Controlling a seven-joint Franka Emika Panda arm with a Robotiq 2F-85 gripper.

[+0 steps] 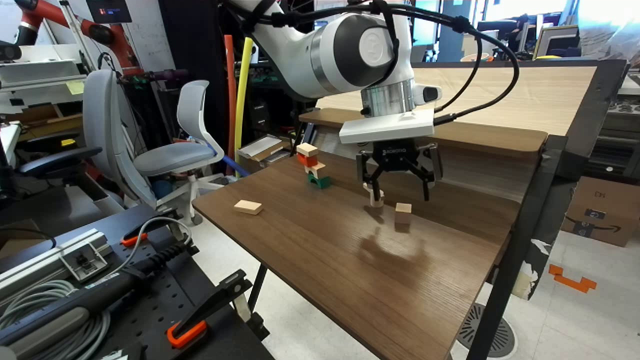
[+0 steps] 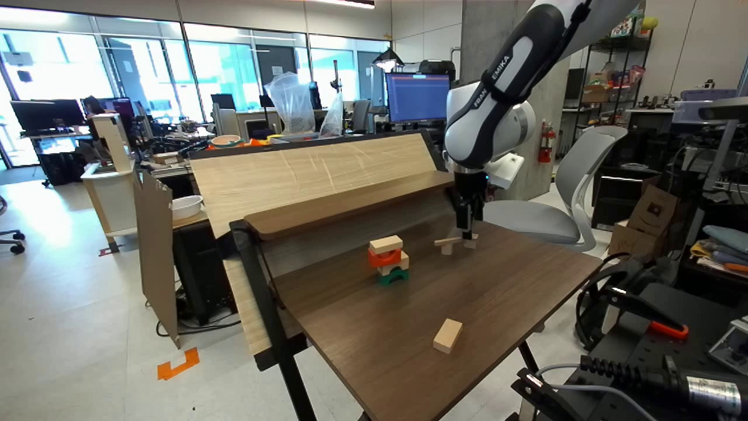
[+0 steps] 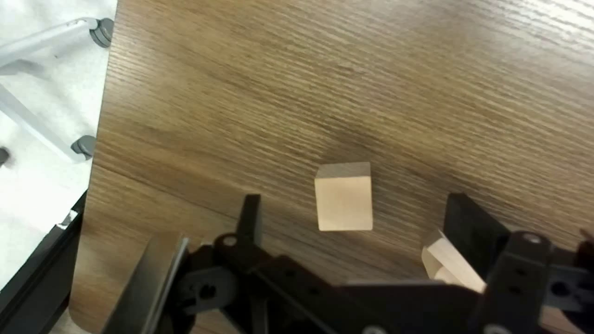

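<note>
My gripper stands open above the right part of the brown table, fingers pointing down and nothing held. A small light wooden cube rests on the table, centred between the spread fingers in the wrist view. In exterior view 1 the same cube lies just below the gap. Beside it stands a round wooden peg with a thin bar lying across its top. One finger partly hides that pair in the wrist view.
A stack of blocks, with an orange arch and a green arch, stands near the shelf. A flat wooden block lies alone nearer the table's edge. A raised shelf runs along the back. The table's front is clear.
</note>
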